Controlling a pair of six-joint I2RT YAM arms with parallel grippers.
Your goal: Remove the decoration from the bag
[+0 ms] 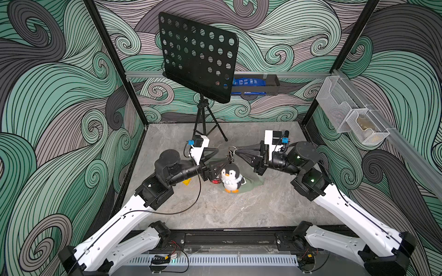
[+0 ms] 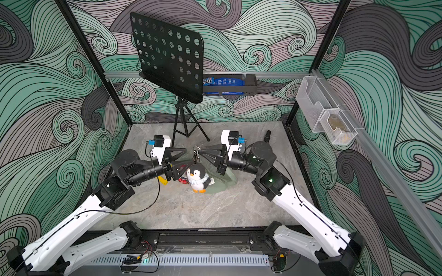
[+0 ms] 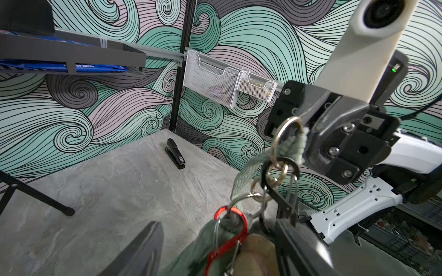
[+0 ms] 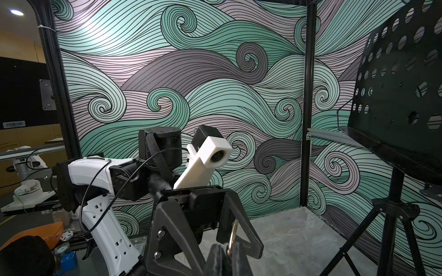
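Observation:
In the top left view, a penguin decoration hangs below a bunch of metal rings in front of the green bag. My right gripper is shut on a metal ring above the penguin. From the left, my open left gripper has its fingertips close to the ring bunch. The left wrist view shows a red carabiner, linked rings and the bag's green strap between and above the spread fingers. A second, red-coloured decoration is mostly hidden behind the left gripper.
A black music stand stands at the back left. A yellow object lies beneath the left arm. The stapler is at the back right. Bare table shows in front.

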